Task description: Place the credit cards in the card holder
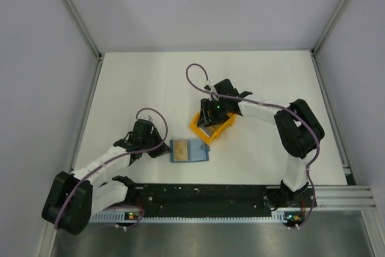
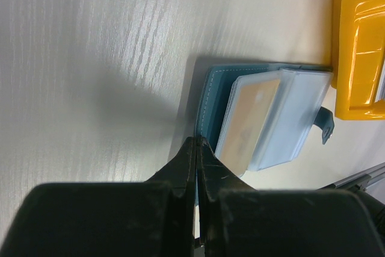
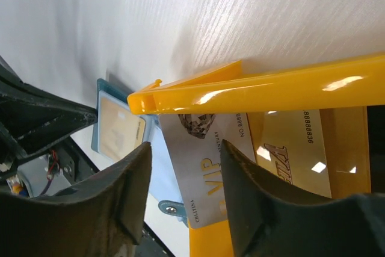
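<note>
The blue card holder (image 1: 198,151) lies unfolded on the table, with a tan card (image 2: 249,118) in its left-hand pocket and a clear pocket (image 2: 298,109) on the other side. At the holder's left edge, my left gripper is shut; whether it pinches that edge, I cannot tell. Over the yellow tray (image 1: 221,132), my right gripper stands open, its fingers apart above a grey VIP card (image 3: 201,176). That card leans in the tray at its near-left end, not gripped. Beside it lies a gold VIP card (image 3: 295,154).
The yellow tray sits just behind and right of the holder, its raised rim (image 3: 301,88) close to my right fingers. A snap strap (image 2: 325,126) sticks out from the holder's right side. White table (image 1: 144,82) is free behind and to the right.
</note>
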